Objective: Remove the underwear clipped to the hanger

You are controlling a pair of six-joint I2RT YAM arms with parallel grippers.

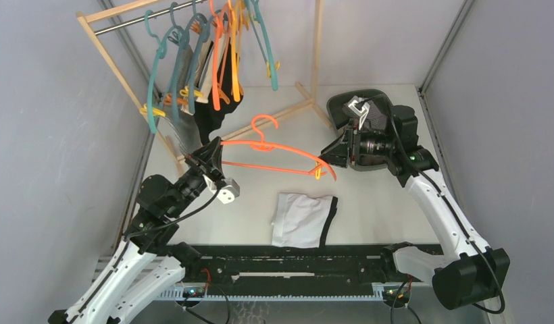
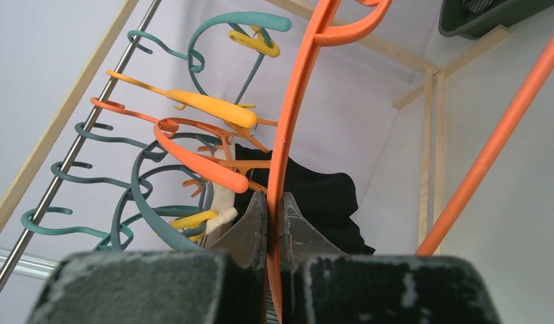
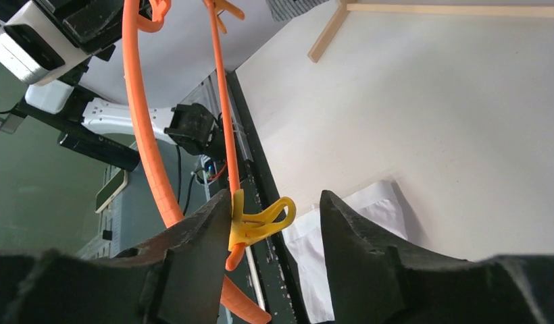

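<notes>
White underwear [image 1: 298, 219] with a black edge lies on the table below the orange hanger [image 1: 278, 145], apart from it. My left gripper [image 1: 219, 143] is shut on one end of the hanger; in the left wrist view its fingers pinch the orange bar [image 2: 285, 128]. At the hanger's other end sits a yellow clip [image 3: 261, 224], with no cloth in it. My right gripper is open around that clip, which is close to its left finger. Beyond the open fingers, part of the underwear [image 3: 379, 208] shows in the right wrist view.
A wooden rack with a metal rail [image 1: 132, 21] stands at the back left, holding several hangers and dark cloth [image 2: 321, 185]. A dark green basket [image 1: 372, 164] stands behind my right gripper. The table is clear on both sides of the underwear.
</notes>
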